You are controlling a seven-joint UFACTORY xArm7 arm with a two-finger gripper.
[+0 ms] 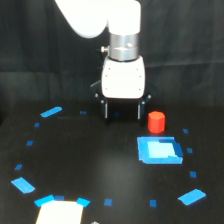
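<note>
My white gripper (123,109) points down in the middle of the camera view, over the dark table. Its two dark fingers stand wide apart, with nothing visible between them. A red block (156,122) is just right of the right-hand finger; whether the two touch cannot be made out. In front of the block lies a blue square tray (143,152) with a white patch inside it.
Blue tape strips mark the dark surface, among them one at back left (51,112), one at front left (22,185) and one at front right (191,197). A pale object (60,213) is cut off by the bottom edge. The table's middle is bare.
</note>
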